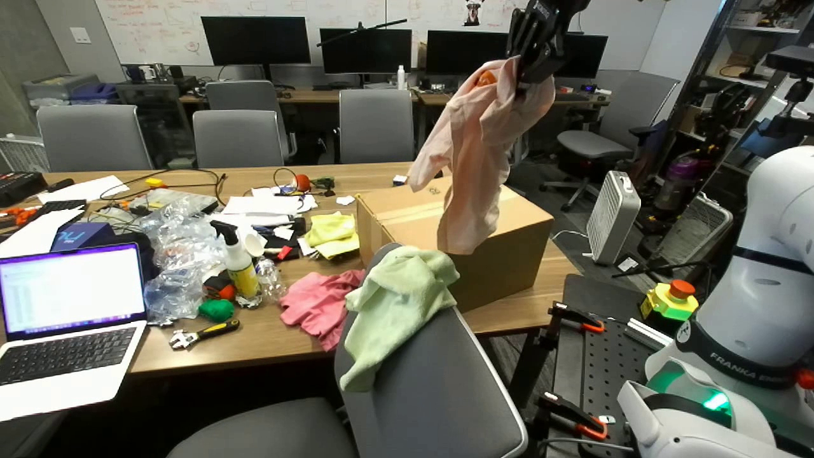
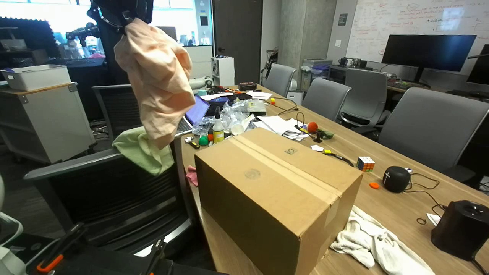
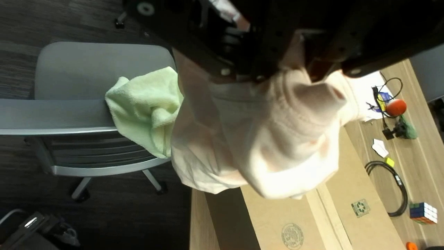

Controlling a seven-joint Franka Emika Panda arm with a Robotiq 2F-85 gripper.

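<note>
A pale pink cloth [image 1: 481, 145] hangs in loose folds from my gripper [image 1: 524, 76], which is shut on its upper part. In exterior view 2 the cloth [image 2: 158, 78] dangles in front of the chair's back, its lower tip overlapping the green cloth in the picture. The wrist view has the bunched cloth [image 3: 266, 137] filling the middle, below the dark gripper; the fingertips are partly covered by fabric. A light green cloth [image 1: 400, 298] lies draped over the top of the grey chair's back [image 1: 435, 381].
A closed cardboard box [image 2: 275, 174] stands on the table near the chair. A dark pink cloth [image 1: 320, 305], a spray bottle [image 1: 241, 263], a laptop [image 1: 72, 305] and clutter cover the table's left. A white cloth [image 2: 380, 247] lies beside the box.
</note>
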